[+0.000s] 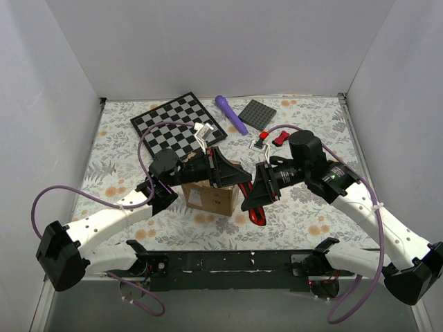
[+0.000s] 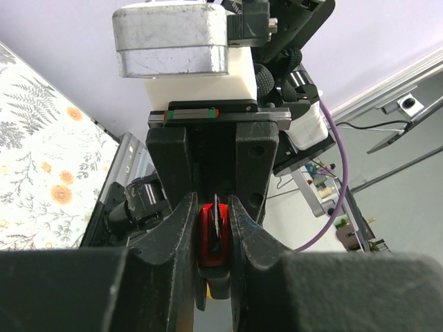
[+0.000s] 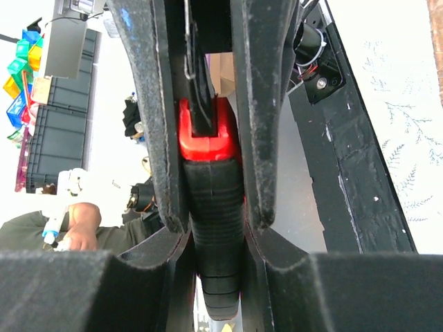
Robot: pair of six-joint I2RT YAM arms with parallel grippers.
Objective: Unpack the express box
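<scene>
A red and black utility knife (image 1: 257,216) is held between my two grippers over the table's front part. In the right wrist view its ribbed black handle (image 3: 216,200) lies between the pads of my right gripper, which is shut on it. My left gripper is shut on the knife too; the red part (image 2: 214,238) and a thin metal strip show between its fingers. The cardboard box (image 1: 211,200) stands on the table below and left of the knife, partly hidden by my left arm (image 1: 187,169).
A checkered board (image 1: 166,121), a purple microphone-like object (image 1: 230,114), a dark grid pad (image 1: 257,114) and a small red item (image 1: 281,138) lie toward the back. The right side of the patterned table (image 1: 308,221) is clear.
</scene>
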